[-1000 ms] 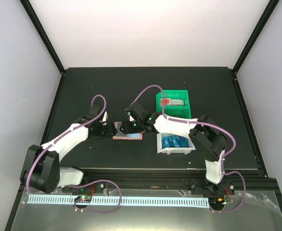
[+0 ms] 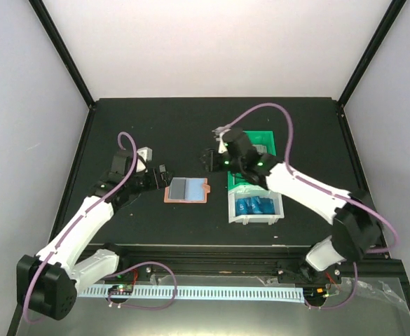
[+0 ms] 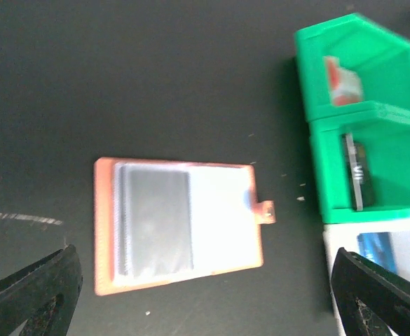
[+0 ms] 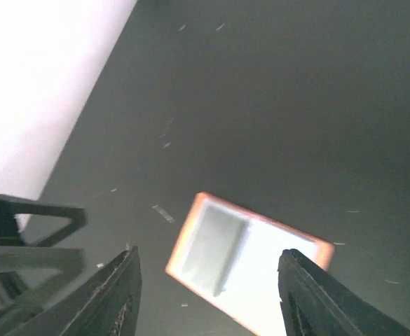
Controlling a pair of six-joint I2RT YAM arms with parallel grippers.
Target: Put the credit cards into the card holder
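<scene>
The card holder (image 3: 106,231) lies flat on the black table, a pinkish-orange case with a small tab (image 3: 264,212) on its right side. Its left half carries a grey, translucent-looking panel (image 3: 159,220), and a pale blue-white face (image 3: 220,217) fills the right half. I cannot make out separate cards in it. My left gripper is just off the holder's left side, toward its back corner, its fingers wide apart and empty. Up and to the right of the holder is my right gripper, its fingers (image 4: 117,294) apart with nothing between them; the holder shows on the table beyond.
To the holder's right stand green bins (image 3: 317,161), one with a red-and-white item (image 3: 343,82), another with a dark thin item (image 3: 359,171). In front of them, a white bin (image 2: 233,210) holds blue packets (image 2: 255,205). The back left of the table is bare.
My right gripper has moved away from the holder, rightward and toward the back, now over the green bins' left side. The holder is uncovered in the top view. My left arm has shifted slightly.
</scene>
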